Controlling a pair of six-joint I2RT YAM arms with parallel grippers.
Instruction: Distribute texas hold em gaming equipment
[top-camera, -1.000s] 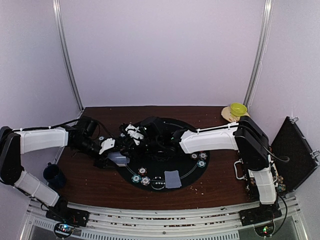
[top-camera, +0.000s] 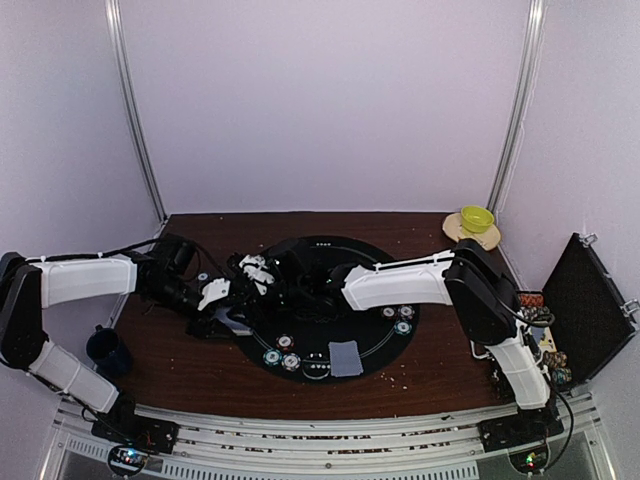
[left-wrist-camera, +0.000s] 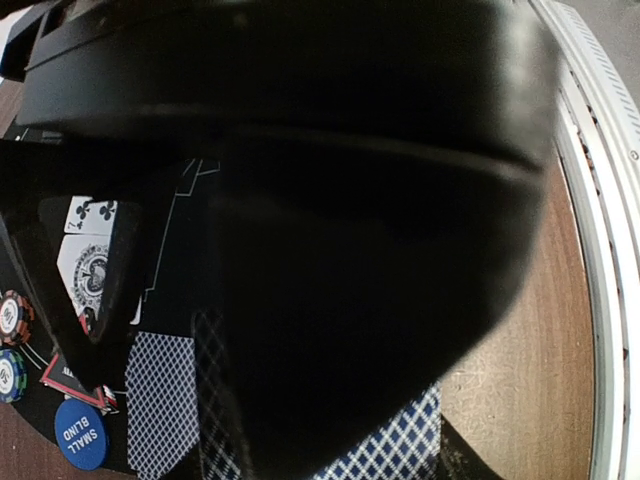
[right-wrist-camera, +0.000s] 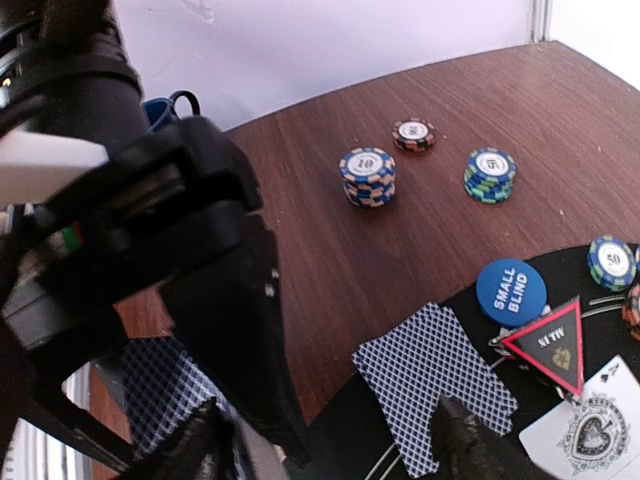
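Observation:
My left gripper (top-camera: 222, 318) is shut on a deck of blue-checked cards (right-wrist-camera: 160, 395), held at the left of the round black mat (top-camera: 300, 366). Close beside it, my right gripper stands part open, one finger (right-wrist-camera: 205, 450) near the deck's edge; whether they touch I cannot tell. Face-down cards (right-wrist-camera: 430, 370) lie on the mat below, between the right fingers in that view. Near them are the blue small blind button (right-wrist-camera: 511, 292) and a red-edged triangular all-in marker (right-wrist-camera: 552, 345). More face-down cards (top-camera: 345, 358) rest at the mat's front.
Stacks of blue chips (right-wrist-camera: 368, 178), green chips (right-wrist-camera: 490, 176) and dark chips (right-wrist-camera: 413, 134) stand on bare wood. A blue mug (top-camera: 108, 350) is at the left edge. At right are the open chip case (top-camera: 580, 310) and a yellow bowl (top-camera: 477, 218).
The right arm has shifted left, bringing its gripper closer to the deck and covering more of it from above. The left arm has stayed in place.

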